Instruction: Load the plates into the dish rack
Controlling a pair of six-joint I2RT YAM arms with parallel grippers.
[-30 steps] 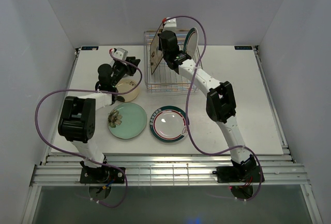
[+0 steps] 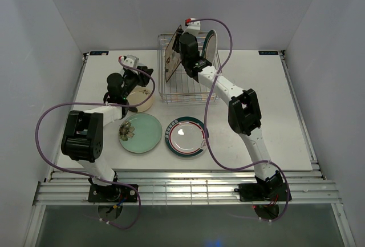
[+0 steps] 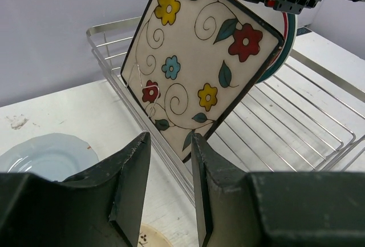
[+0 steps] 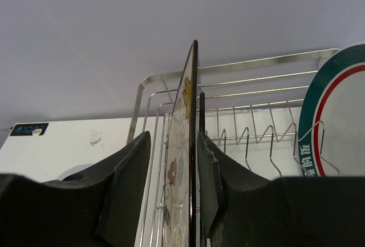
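A square floral plate (image 3: pixel 194 59) stands tilted on edge at the left side of the wire dish rack (image 2: pixel 199 93). My right gripper is over it, fingers apart around its upper part, not visibly clamped. A round green-rimmed plate (image 4: pixel 336 110) stands at the rack's right. My left gripper hangs left of the rack, fingers apart and empty. On the counter lie a green plate (image 2: pixel 145 133), a red-and-teal-rimmed plate (image 2: pixel 185 136) and a cream plate (image 2: pixel 142 101) under the left arm.
A pale bluish plate (image 3: pixel 48 153) lies left of the rack, mostly hidden from above by the left arm. The counter (image 2: pixel 268 104) is clear at the right. Grey walls enclose the back and sides.
My right gripper has moved slightly rightward. My left arm has shifted slightly down and left in the top view. The plates look essentially unmoved.
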